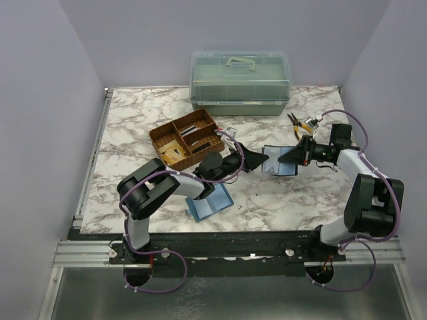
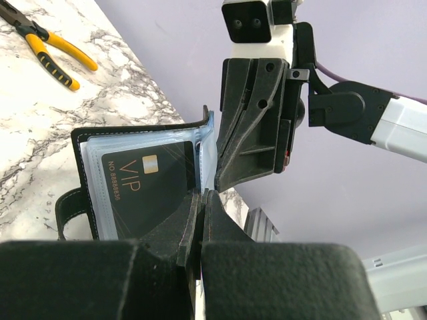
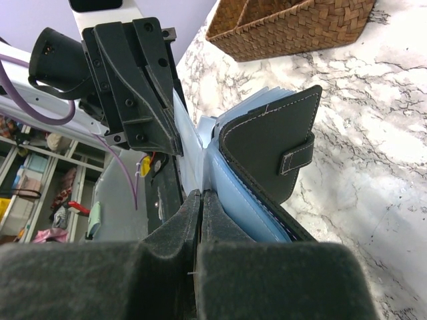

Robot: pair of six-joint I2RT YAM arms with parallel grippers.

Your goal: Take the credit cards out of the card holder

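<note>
The open card holder (image 1: 273, 161) is held up by my left gripper at the table's right side. In the left wrist view it shows clear blue sleeves and a black card (image 2: 143, 187) marked VIP; its dark back and strap (image 3: 267, 147) show in the right wrist view. My left gripper (image 1: 259, 160) is shut at the holder's left, its fingertips at the sleeve edges. My right gripper (image 1: 293, 157) is shut at the holder's right, also at the sleeves. Thin sleeve material is between my left gripper's fingertips.
A woven divided basket (image 1: 167, 133) sits at left, a blue flat item (image 1: 213, 203) below it. Pliers (image 2: 63, 57) lie behind the holder. A clear storage box (image 1: 240, 80) stands at the back. The table's far left is clear.
</note>
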